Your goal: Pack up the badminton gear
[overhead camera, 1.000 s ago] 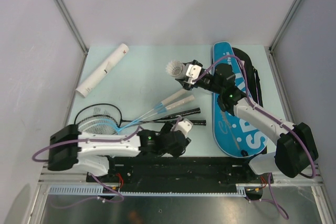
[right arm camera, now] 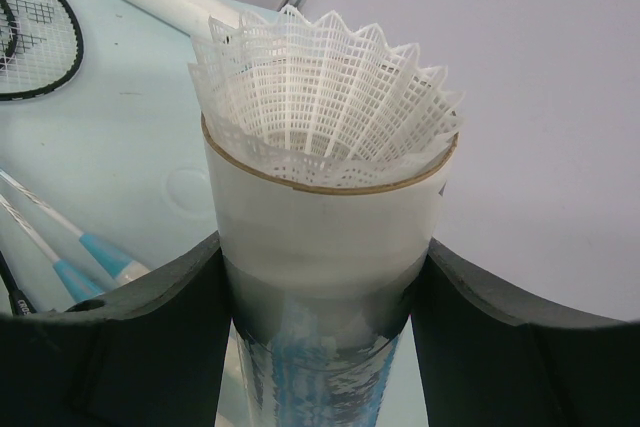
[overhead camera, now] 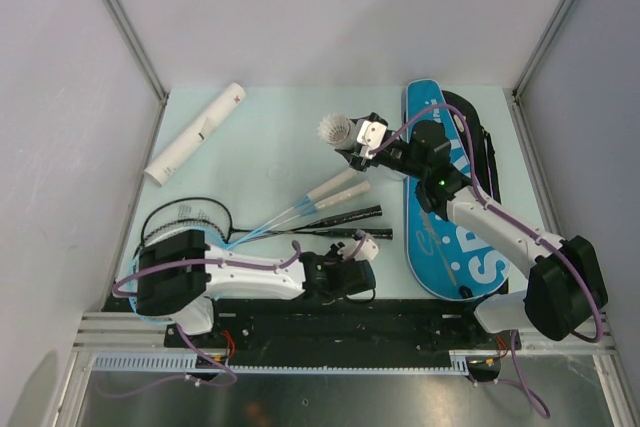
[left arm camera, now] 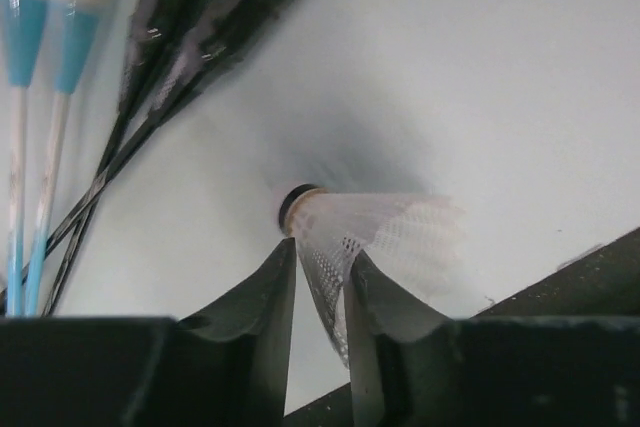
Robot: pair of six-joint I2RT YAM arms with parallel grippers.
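In the left wrist view a shuttlecock lies on its side on the white table, with my left gripper at it, its skirt between the two close-set fingertips; whether they grip is unclear. My right gripper is shut on a shuttlecock tube, held upright, with a white shuttlecock skirt showing at its top. The blue racket bag lies at the right.
Another white tube lies at the back left. Rackets with white and black handles lie across the left and middle. The back middle table is clear.
My left arm has moved right and slightly down in the top view. The right arm and its tube have stayed in place.
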